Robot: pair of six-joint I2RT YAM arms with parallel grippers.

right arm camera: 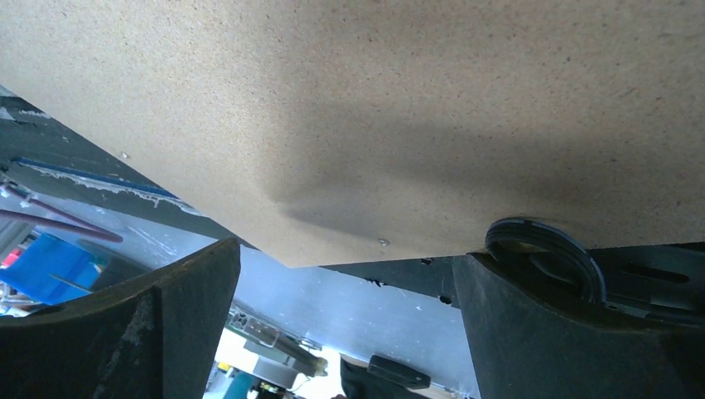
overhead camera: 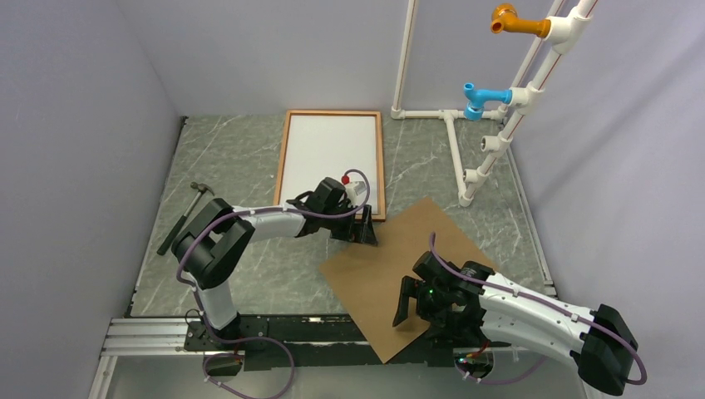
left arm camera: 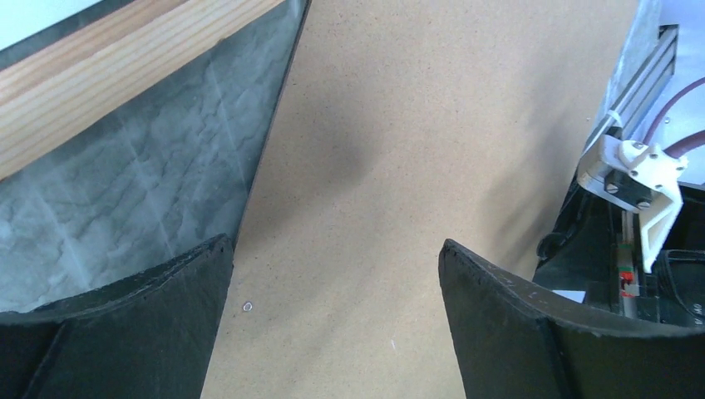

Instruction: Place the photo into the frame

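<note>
A brown sheet (overhead camera: pixel 441 249), presumably the photo's plain back, lies askew on the table, its near corner overhanging the front edge. The wooden frame (overhead camera: pixel 286 150) with a white inside lies behind it. My left gripper (overhead camera: pixel 359 234) is open over the sheet's upper left edge, beside the frame's near edge; in the left wrist view nothing is between its fingers. My right gripper (overhead camera: pixel 403 301) is open low over the sheet's front part, and in the right wrist view the sheet's edge runs across behind its fingers.
A hammer (overhead camera: pixel 179 224) lies at the left. White PVC pipes (overhead camera: pixel 457 158) with orange and blue fittings stand at the back right. The grey table is clear between the hammer and frame.
</note>
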